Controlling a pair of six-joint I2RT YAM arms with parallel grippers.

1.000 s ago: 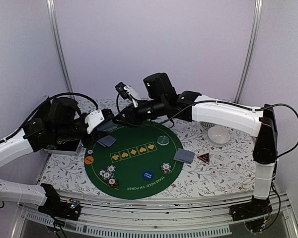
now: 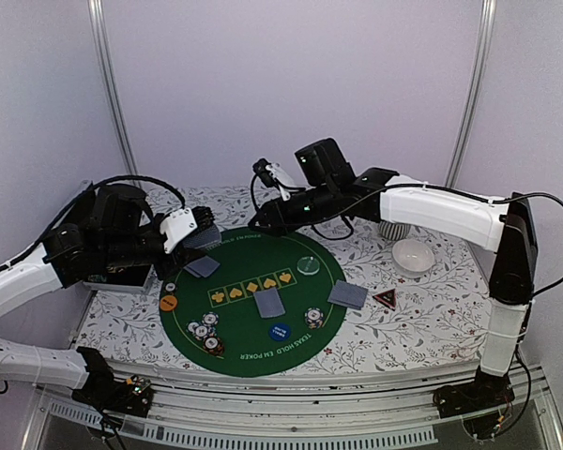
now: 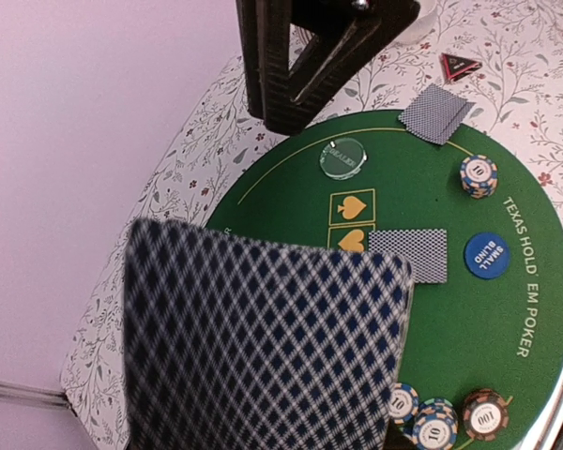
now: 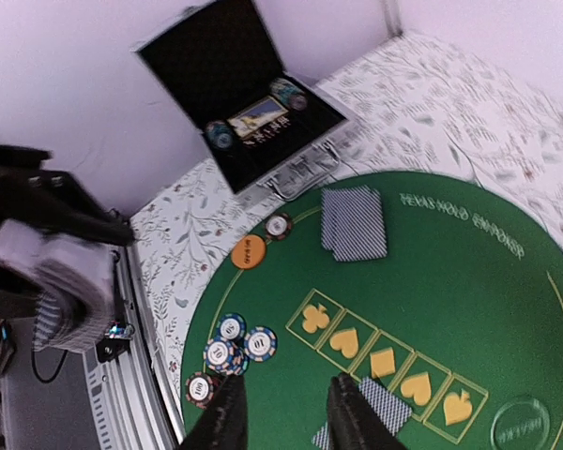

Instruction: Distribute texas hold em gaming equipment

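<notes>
My left gripper (image 2: 195, 238) is shut on a deck of blue-checked cards (image 3: 263, 347), held up over the back left of the green poker mat (image 2: 235, 339). My right gripper (image 2: 266, 227) stands open above the mat's back edge. In the right wrist view its fingers (image 4: 223, 412) are apart with nothing gripped between them. A card (image 2: 269, 302) shows over the middle of the mat, just in front of the gold suit squares. Two overlapping cards (image 4: 357, 225) lie at the mat's back left. More cards (image 2: 347, 294) lie at its right edge.
Chip stacks (image 2: 206, 330) stand at the mat's front left, another stack (image 2: 313, 318) at front right. A small blind button (image 2: 280, 332) and clear dealer disc (image 2: 308, 265) lie on the mat. An open case (image 4: 263, 131) is at left, a white bowl (image 2: 413, 257) at right.
The right gripper has moved right, away from the left one. Its fingers closed on the card at the left gripper's deck but came away without it. A card now shows near the mat's middle. The left arm has kept still.
</notes>
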